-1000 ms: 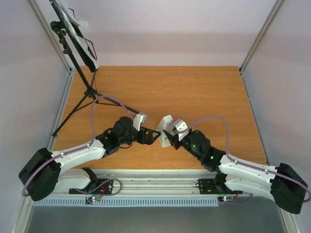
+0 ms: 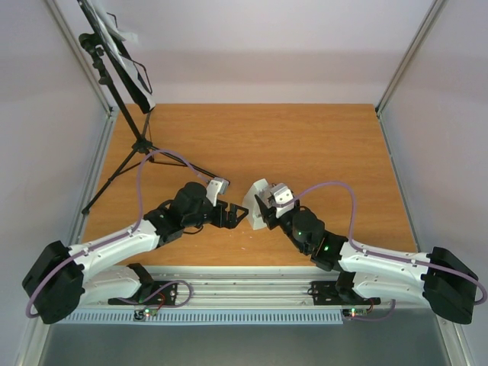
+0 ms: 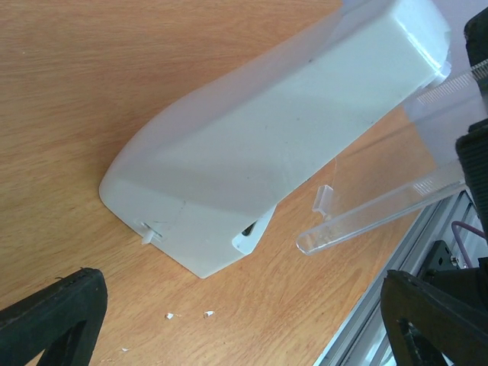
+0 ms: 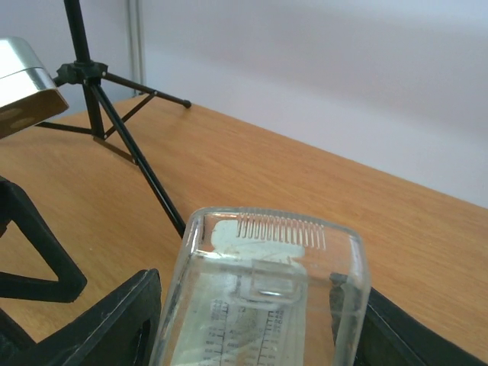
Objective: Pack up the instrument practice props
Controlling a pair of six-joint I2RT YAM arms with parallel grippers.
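A white metronome-like body (image 3: 229, 145) stands slanted across the left wrist view, on the table beyond my left gripper, which is open with nothing between its fingers. From above, the white body (image 2: 254, 202) shows between the two grippers. My right gripper (image 2: 267, 210) is at its right side. Between its fingers is a clear plastic cover (image 4: 267, 263), with a printed scale (image 4: 238, 335) visible through it. In the left wrist view, the cover's (image 3: 381, 217) lower end hangs off the body, above the table; whether its upper end touches the body cannot be told.
A black music stand (image 2: 141, 145) rises at the left, one leg (image 2: 187, 165) reaching toward the left gripper. Small white flecks (image 3: 207, 313) lie near the body. The table (image 2: 305, 145) is clear at the back and right.
My right gripper has shifted slightly left beside the white body. The left gripper has drawn a little to the left. The music stand has not moved.
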